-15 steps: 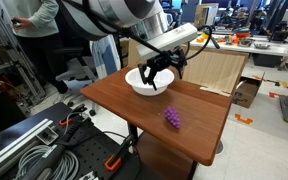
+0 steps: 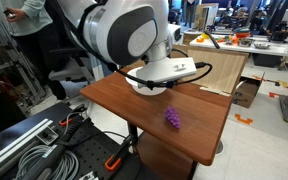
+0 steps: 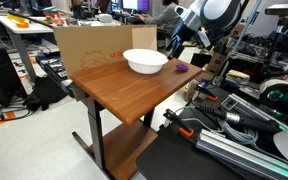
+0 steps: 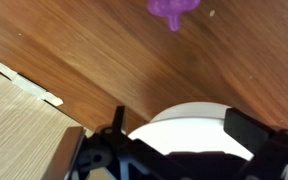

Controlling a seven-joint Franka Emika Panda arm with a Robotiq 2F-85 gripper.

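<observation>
A white bowl [image 3: 144, 62] stands upright on the brown wooden table. In exterior view 1 the arm hides much of this bowl [image 2: 147, 91]. A purple bunch, perhaps toy grapes [image 2: 172, 118], lies on the bare tabletop beside it. My gripper is open, its dark fingers set wide apart in the wrist view. Part of the white bowl [image 4: 189, 111] shows between and below them; whether they touch it I cannot tell. At the top edge of that view, the purple bunch [image 4: 172, 7] lies clear of the fingers.
Cardboard panels [image 3: 89, 45] stand along one side of the table. Beside the table lie a black surface with rails and coiled cable [image 2: 46, 160]. Bare tabletop [image 3: 124, 90] stretches away from the bowl on one side.
In exterior view 1 the arm has come down and slightly rightward, covering more of the bowl. The bowl and the purple bunch show no clear movement.
</observation>
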